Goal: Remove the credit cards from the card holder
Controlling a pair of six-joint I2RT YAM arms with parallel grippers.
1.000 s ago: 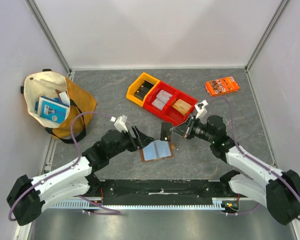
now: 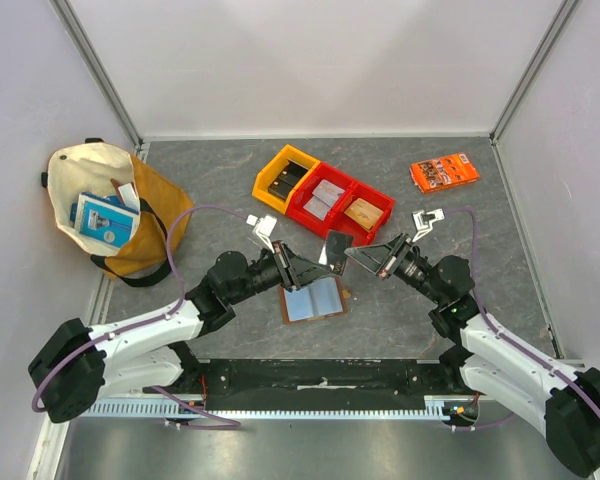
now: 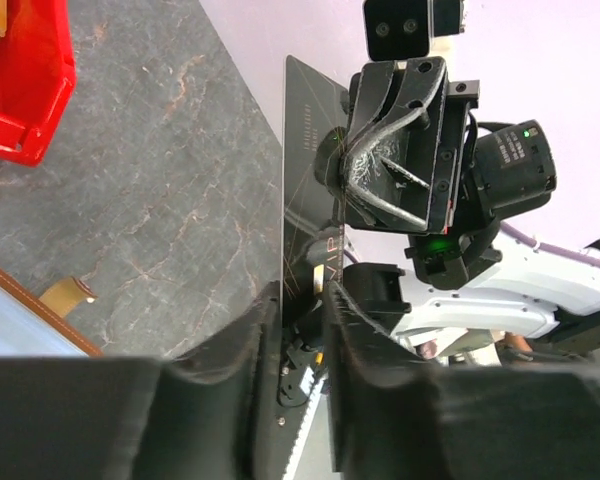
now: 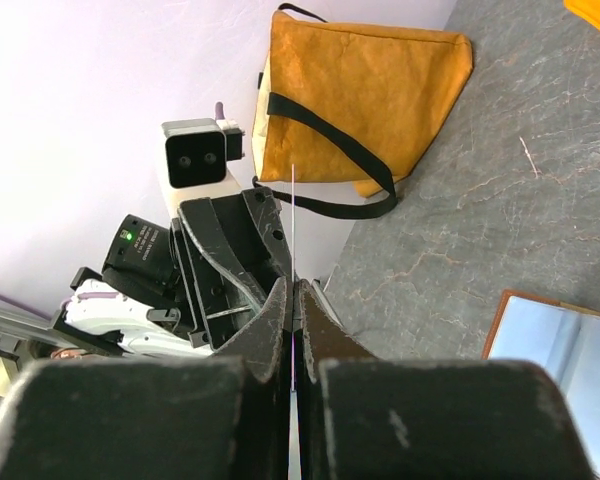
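Observation:
A thin black card point(image 2: 335, 249) is held upright at the centre by my right gripper point(image 2: 351, 254), which is shut on it; in the right wrist view it shows edge-on as a thin line. My left gripper point(image 2: 320, 264) is at the card's other side, its blurred fingers around the card's edge in the left wrist view; whether they touch it is unclear. An open card holder point(image 4: 525, 335) with pale blue inside and brown border lies on the table below.
Red and yellow bins point(image 2: 296, 210) with contents stand behind the grippers. An orange pack point(image 2: 445, 170) lies back right. A canvas bag point(image 2: 155, 230) is at the left. Grey table is free between them.
My left gripper has moved up and right to the black card. The right gripper and card have shifted slightly over the last second.

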